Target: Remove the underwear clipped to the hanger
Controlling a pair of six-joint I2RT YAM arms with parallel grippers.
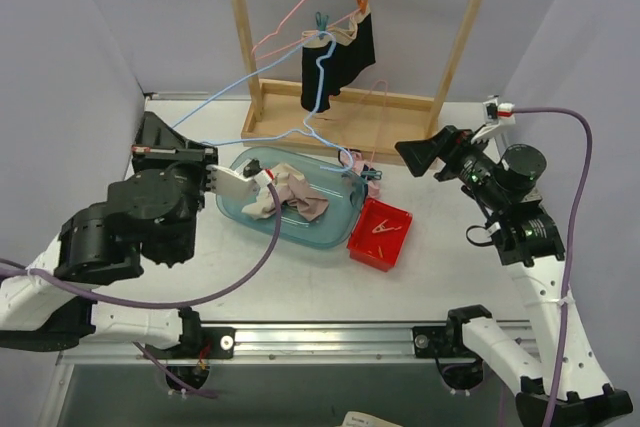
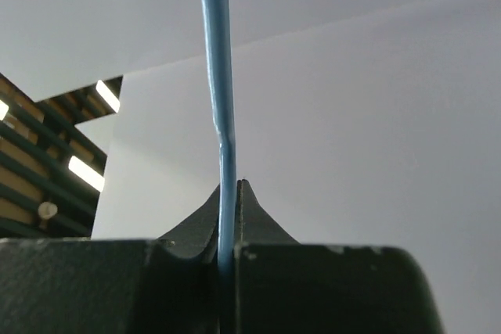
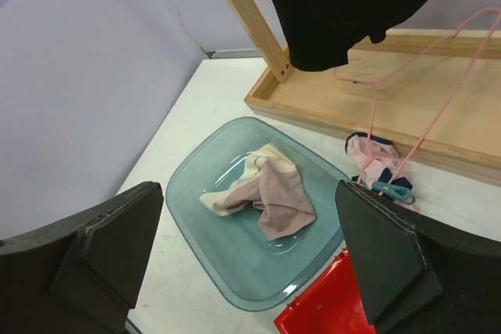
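My left gripper (image 1: pixel 150 137) is shut on a blue wire hanger (image 1: pixel 320 87), whose thin rod (image 2: pixel 222 127) runs between its fingers in the left wrist view. No garment shows on that hanger. Behind it in the top view, black underwear (image 1: pixel 335 67) with a beige waistband hangs from a pink hanger (image 1: pixel 292 13), held by an orange clip (image 1: pixel 361 3) and a blue clip (image 1: pixel 321 22). Over the table's right side, my right gripper (image 1: pixel 405 152) stands open and empty. Its view shows the underwear's lower part (image 3: pixel 337 13) beyond the fingers.
A wooden rack (image 1: pixel 270 127) stands at the back. Cream and pink cloths lie in a teal bin (image 1: pixel 330 232); right of it is a red box (image 1: pixel 382 252) holding clothespins. Pink-and-dark cloth (image 3: pixel 373 159) with a blue clip (image 3: pixel 393 192) lies by the rack.
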